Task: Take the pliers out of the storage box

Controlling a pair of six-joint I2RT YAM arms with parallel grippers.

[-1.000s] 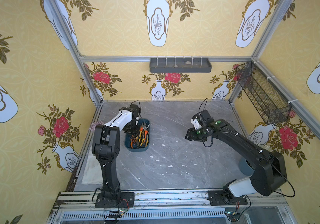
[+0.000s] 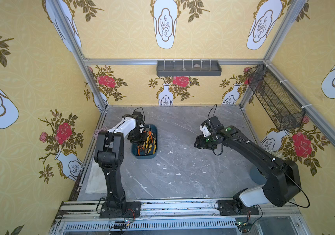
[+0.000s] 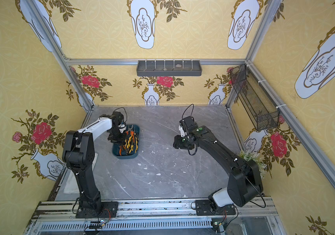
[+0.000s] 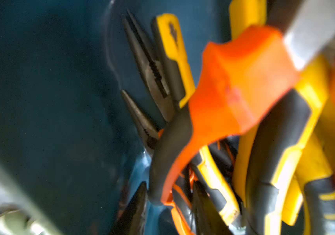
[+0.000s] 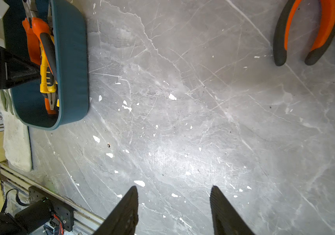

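The blue storage box (image 2: 144,155) holds several pliers with orange, yellow and black handles. My left gripper is low inside it, fingers apart around the lower end of an orange-and-black handle (image 4: 237,90); whether they touch it I cannot tell. Needle-nose pliers (image 4: 147,70) lie beside it. My right gripper hangs over the table to the right, open and empty. Orange-handled pliers (image 5: 323,31) lie at the top right of the right wrist view, outside the box.
The marble table (image 2: 175,172) is mostly clear in the middle. A white cloth (image 2: 95,180) lies along the left edge. A mesh basket (image 2: 277,98) is fixed high on the right, and a grey tray (image 2: 189,72) on the back wall.
My left gripper has shifted slightly to the left within the box area, and the tools beneath look slightly rearranged. The right arm looks still.
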